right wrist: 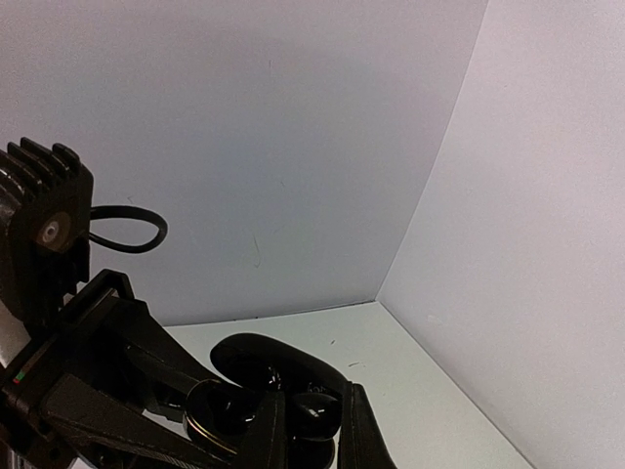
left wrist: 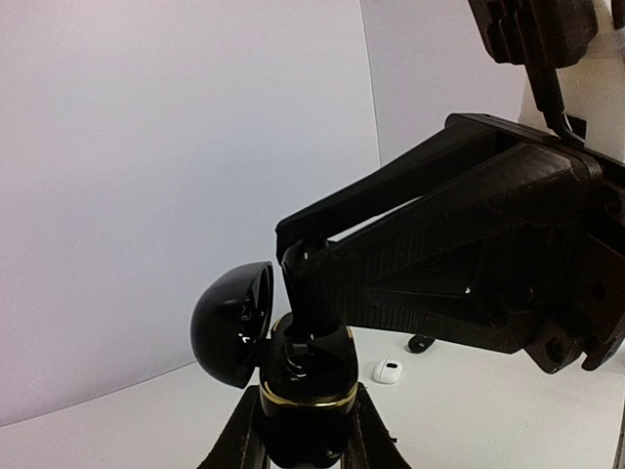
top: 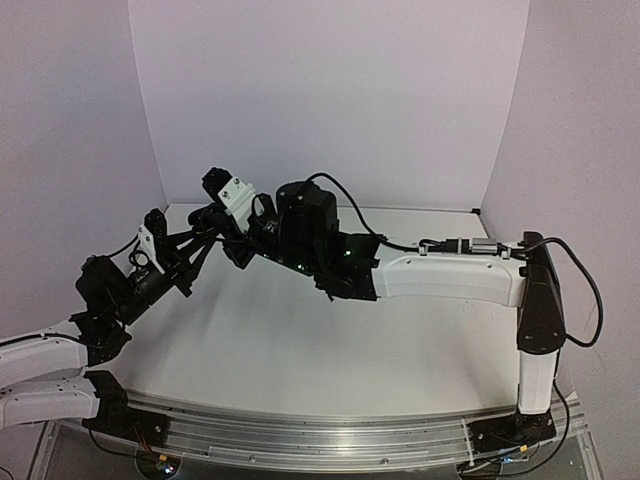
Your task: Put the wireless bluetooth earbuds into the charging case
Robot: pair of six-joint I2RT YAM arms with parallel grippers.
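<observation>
The black charging case (left wrist: 308,391), with a gold band and its lid (left wrist: 231,322) open, is held up off the table, my left gripper shut on it. In the top view the left gripper (top: 205,240) and right gripper (top: 222,232) meet left of centre. My right gripper has its fingertips at the case's open side. In the right wrist view, a glossy black rounded piece (right wrist: 314,415) shows between the right fingers; whether they grip it or it sits in the case, I cannot tell. The case's inside is mostly hidden.
A small white object (left wrist: 388,371) and a small black piece (left wrist: 420,344), which looks like an earbud, lie on the table (top: 320,360). Most of the table is clear. A wall (right wrist: 195,166) rises close behind the grippers.
</observation>
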